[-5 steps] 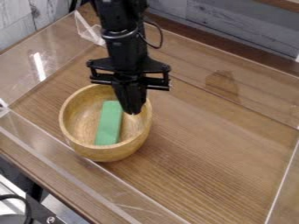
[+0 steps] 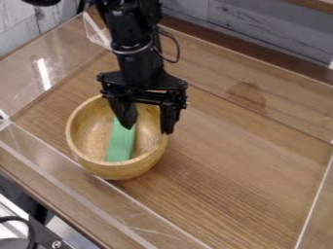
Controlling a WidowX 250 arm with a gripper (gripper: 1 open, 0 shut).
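Observation:
My black gripper (image 2: 143,109) hangs over a wooden bowl (image 2: 104,165), its fingers open and above the bowl, the left one over its middle and the right one over its right rim. A green oblong object (image 2: 120,146) lies in the middle of the bowl, just below the left finger. Whether the fingers touch it I cannot tell.
The wooden tabletop (image 2: 240,180) is clear to the right of the bowl. A grey wall (image 2: 247,29) runs along the back. Dark cables lie beyond the table at the lower left.
The gripper has come down toward the bowl, its fingers now lower and covering more of the opening. The bowl and green object show no clear movement.

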